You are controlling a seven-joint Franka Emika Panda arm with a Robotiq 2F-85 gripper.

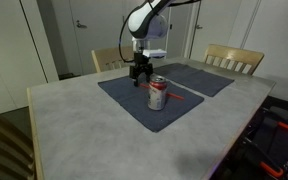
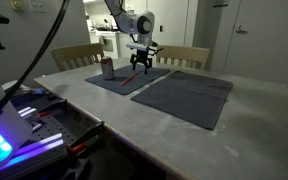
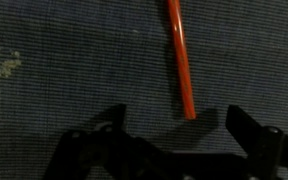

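Note:
An orange-red stick (image 3: pixel 183 58) lies on a dark woven mat (image 3: pixel 79 60). In the wrist view its near end reaches the space between the fingertips of my gripper, which stands open with one finger on either side. Nothing is gripped. Exterior view 2 has the gripper (image 2: pixel 142 64) pointing down over the mat, close to the stick (image 2: pixel 128 80); the exact height above it cannot be told. A can (image 1: pixel 157 97) stands upright on the mat in front of the stick and hides its middle in exterior view 1.
A second dark mat (image 2: pixel 184 97), bare on top, lies beside the first. Chairs (image 1: pixel 234 58) stand at the table's edge. The pale tabletop (image 1: pixel 79 125) is clear to the left of the mat in exterior view 1.

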